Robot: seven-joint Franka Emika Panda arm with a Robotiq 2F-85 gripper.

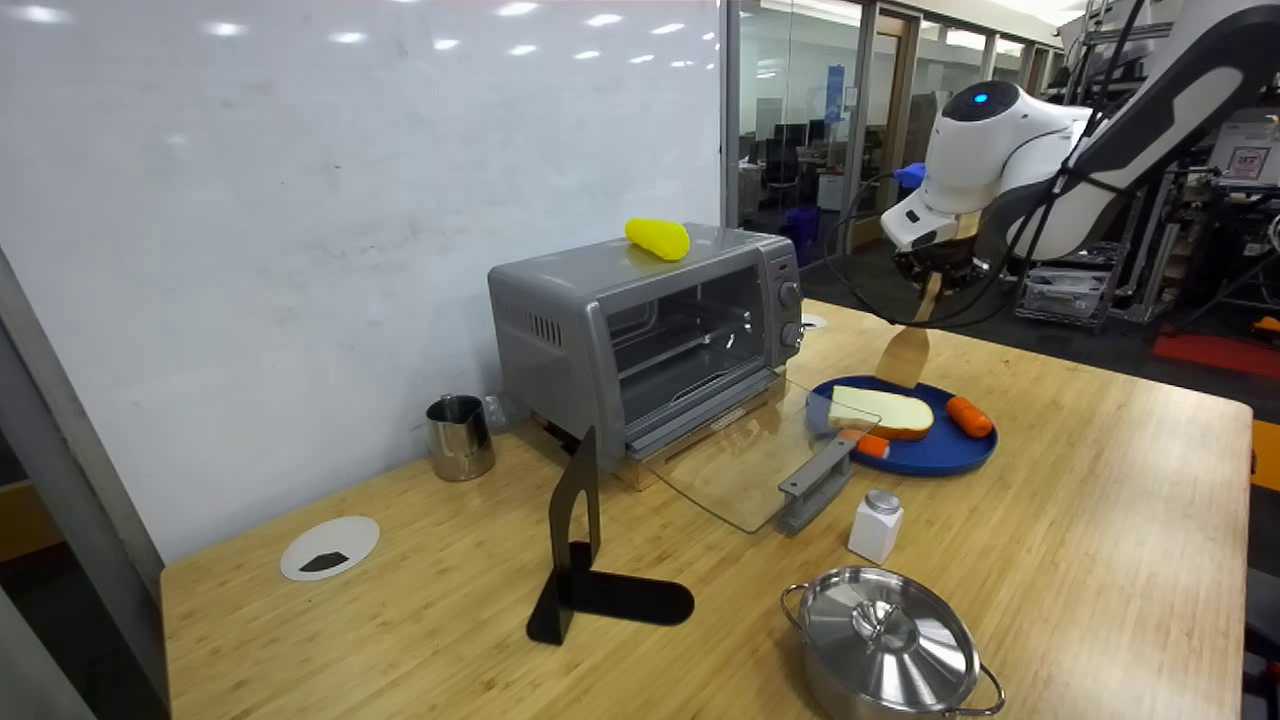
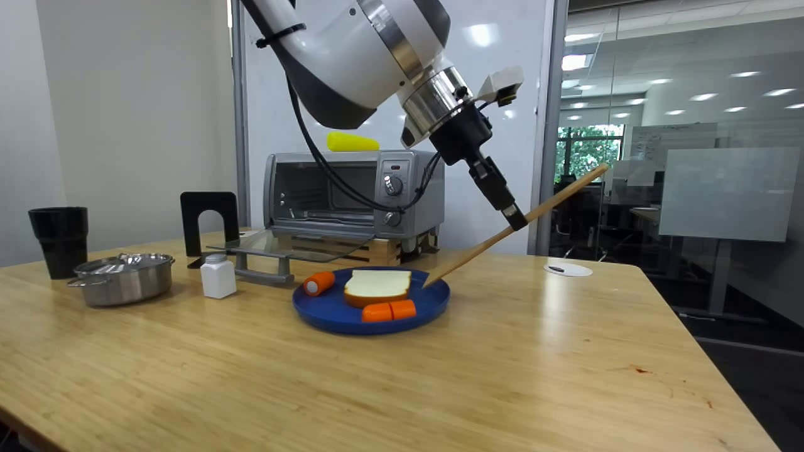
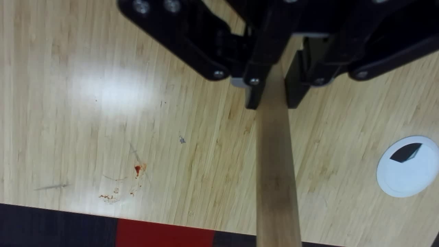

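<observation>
A wooden spatula (image 2: 490, 240) slants down with its blade at the right edge of the blue plate (image 2: 331, 317), close to the bread. My gripper (image 2: 517, 218) is shut on its handle; in the wrist view the handle (image 3: 274, 136) runs between the two black finger pads. On the plate lies a slice of bread (image 2: 377, 285), with orange carrot pieces (image 2: 388, 310) in front and another carrot piece (image 2: 320, 283) to its left. Whether the blade touches the plate, I cannot tell.
The toaster oven (image 1: 552, 348) stands behind the plate, its glass door (image 1: 750, 468) lowered and a yellow object (image 1: 657, 238) on top. A white shaker (image 1: 876, 526) and lidded pot (image 1: 888, 642) stand nearby. The table's right side is clear.
</observation>
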